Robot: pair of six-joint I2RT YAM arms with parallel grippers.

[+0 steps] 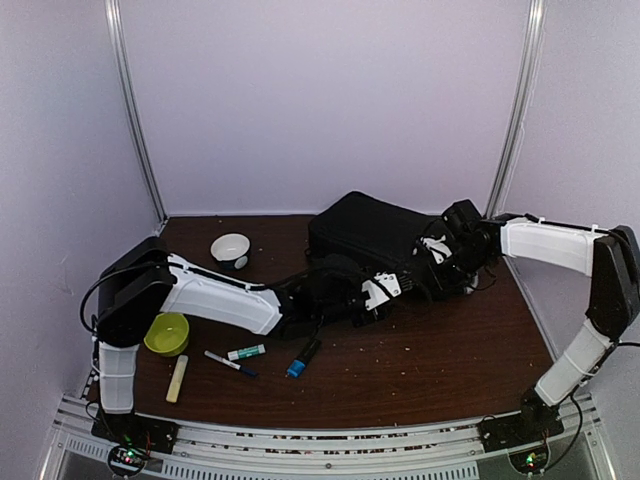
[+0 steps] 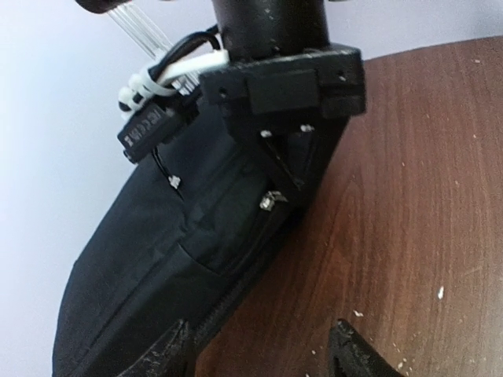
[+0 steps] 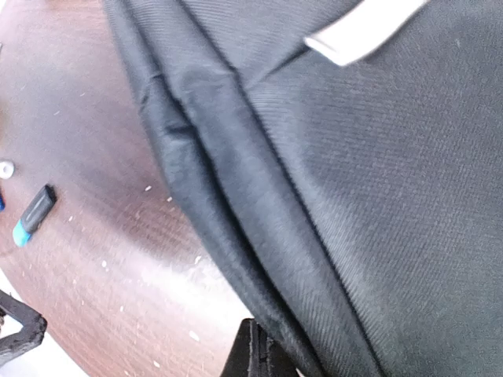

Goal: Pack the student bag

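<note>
The black bag (image 1: pixel 355 225) lies at the back right of the table, filling much of the right wrist view (image 3: pixel 377 196). My left gripper is open, low beside the bag's front side, nothing seen between its fingers. My right gripper is shut at the bag's edge seam, partly hidden by the fabric; whether it pinches any is unclear. A blue-capped marker (image 1: pixel 303 360), a teal glue stick (image 1: pixel 245 352), a pen (image 1: pixel 228 364) and a cream stick (image 1: pixel 177 380) lie at the front left.
A green bowl (image 1: pixel 167 337) sits at the left under my left arm, a white bowl (image 1: pixel 231 247) behind it. The front right of the wooden table (image 1: pixel 460 370) is clear.
</note>
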